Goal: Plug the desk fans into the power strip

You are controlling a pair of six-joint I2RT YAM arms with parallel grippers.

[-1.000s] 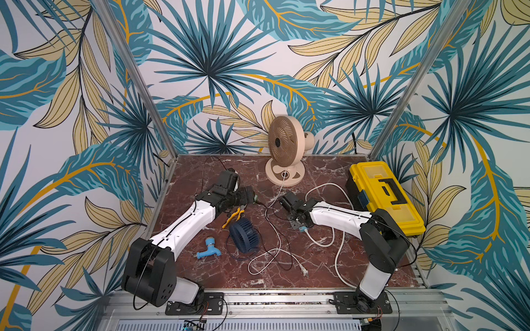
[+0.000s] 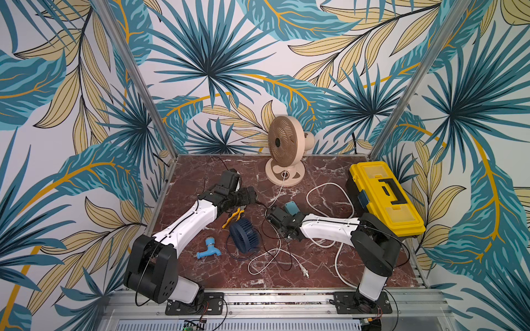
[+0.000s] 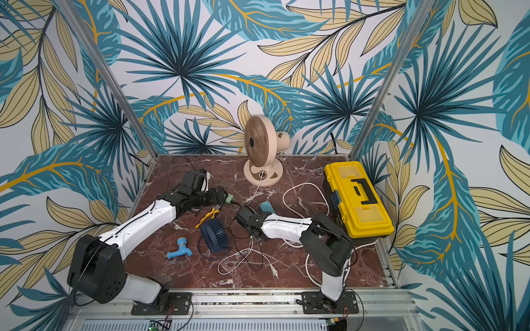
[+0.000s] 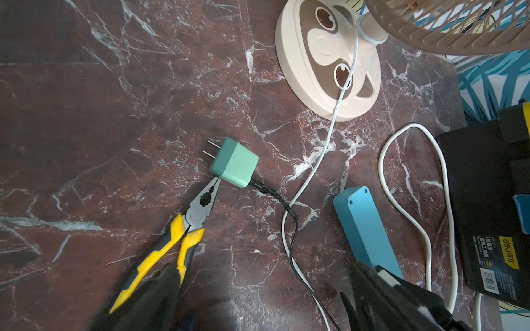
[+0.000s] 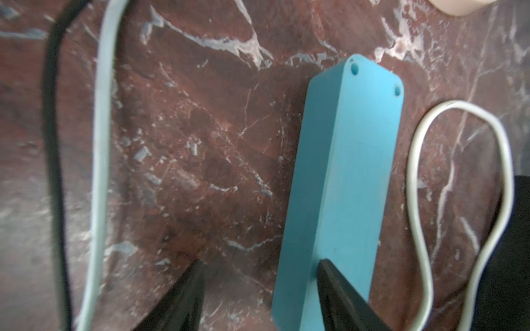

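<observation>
The blue power strip [image 5: 358, 165] lies on the table in the right wrist view; its socket face is not visible. My right gripper is above the table at its near end, its fingers apart, one overlapping the strip's side. A green plug adapter [image 4: 234, 162] with two prongs and a black cable lies in the left wrist view. My left gripper stands open near it, nothing between its fingers. The beige fan [image 2: 287, 142] stands at the back; a smaller navy fan [image 2: 243, 235] lies nearer. A white plug [image 2: 304, 271] lies in front.
Yellow-handled pliers [image 4: 187, 231] touch or almost touch the adapter. A light-blue pipe fitting [image 2: 208, 247] lies at front left. The yellow toolbox [image 2: 386, 198] blocks the right side. Loose white cord [image 2: 338, 185] loops between it and the strip.
My right gripper has moved left and nearer the front; the right arm's elbow has swung left. The blue strip's back end now shows behind it. The left arm has hardly moved.
</observation>
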